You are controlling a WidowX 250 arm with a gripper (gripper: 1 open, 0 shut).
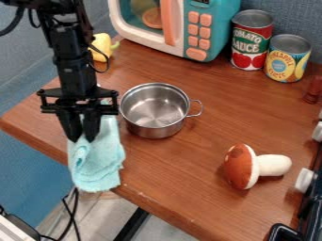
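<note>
My black gripper (83, 128) hangs at the left edge of the wooden table, shut on a pale blue cloth (96, 162) that drapes down from it past the table's edge. A steel pot (154, 117) with side handles stands just right of the gripper and cloth.
A toy mushroom (251, 166) lies at the right of the table (176, 179). A toy microwave (178, 24), a tomato can (250, 42), a yellow can (287, 58) and a yellow toy (104, 45) are at the back. Dark items line the right edge.
</note>
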